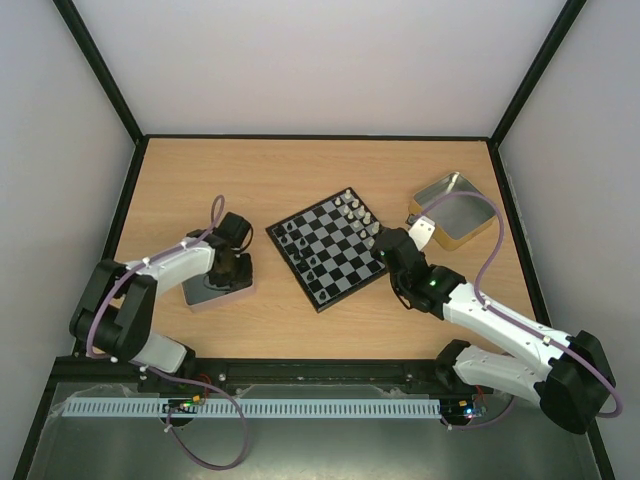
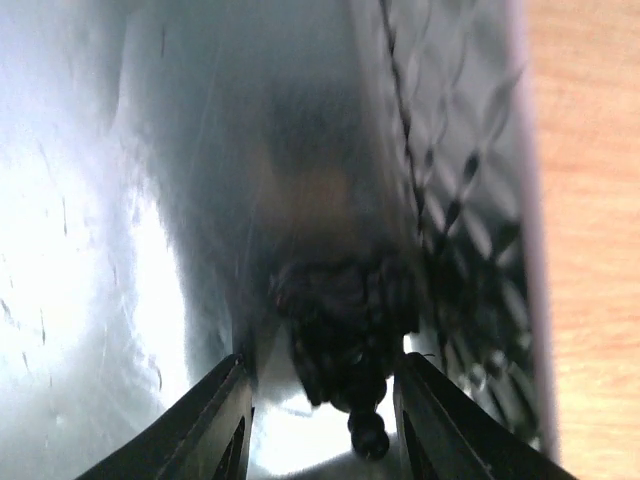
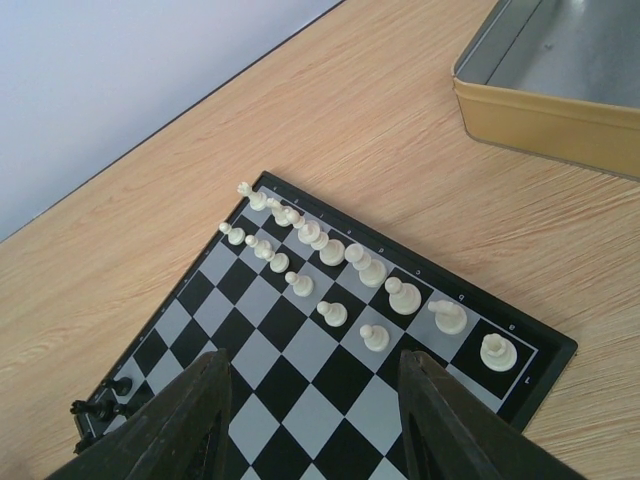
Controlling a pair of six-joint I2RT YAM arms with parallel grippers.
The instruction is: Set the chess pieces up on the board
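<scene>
My left gripper is down inside the pink-rimmed grey box [image 1: 210, 299] at the left, fingers open around black chess pieces [image 2: 355, 380] lying against the box's wall. The chessboard [image 1: 330, 230] carries white pieces [image 3: 404, 296] along its far right side and a few black pieces [image 3: 120, 386] on the opposite side. My right gripper is open above the board's right part, nothing between its fingers.
A yellow box [image 3: 545, 140] with a grey inside stands at the back right. Bare wood surrounds the board, with walls at the back and sides.
</scene>
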